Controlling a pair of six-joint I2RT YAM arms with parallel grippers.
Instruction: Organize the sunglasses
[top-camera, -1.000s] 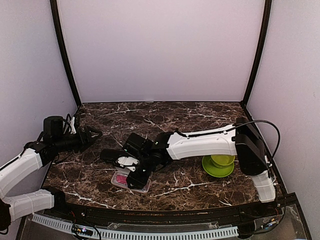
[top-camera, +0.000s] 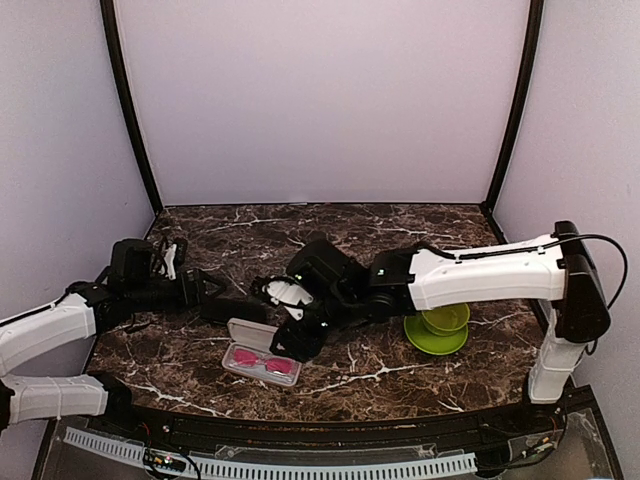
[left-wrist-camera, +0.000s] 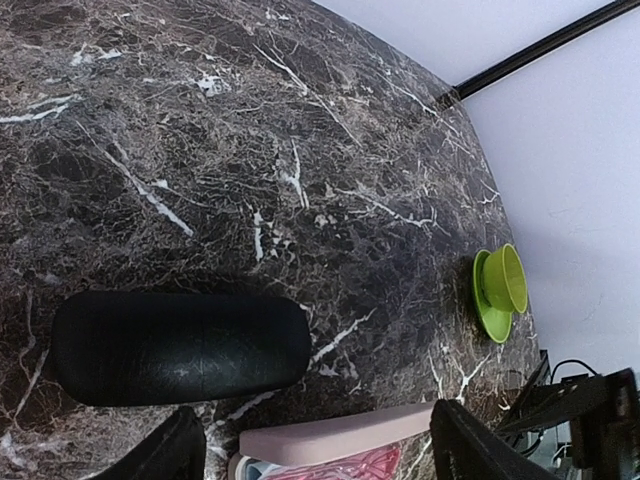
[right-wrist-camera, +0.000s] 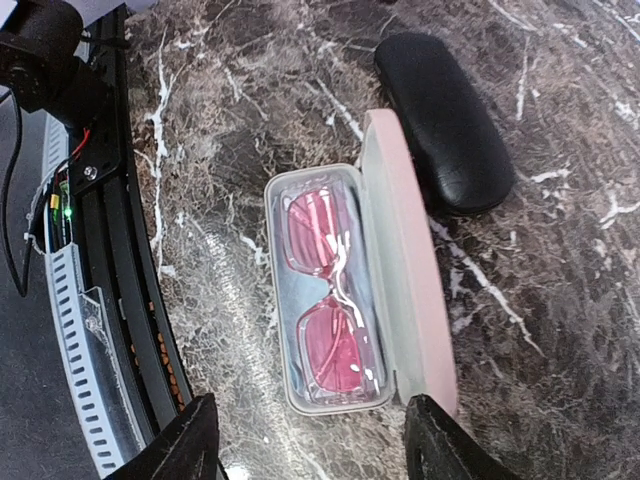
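Note:
Pink sunglasses (right-wrist-camera: 330, 345) lie in an open pale case (top-camera: 240, 368), its pink lid (right-wrist-camera: 410, 260) standing up on the side toward a closed black case (left-wrist-camera: 180, 350). My left gripper is open above and behind the cases, with nothing between its fingers. My right gripper hangs over the right end of the open case, fingers apart and empty, the sunglasses below and to the left of it.
A green cup (left-wrist-camera: 508, 280) on a green plate (top-camera: 432, 344) stands at the right, partly under the right arm in the top view. The back of the marble counter is clear.
My right arm has risen and moved right, uncovering more of the open case and sunglasses. My left gripper has moved slightly right.

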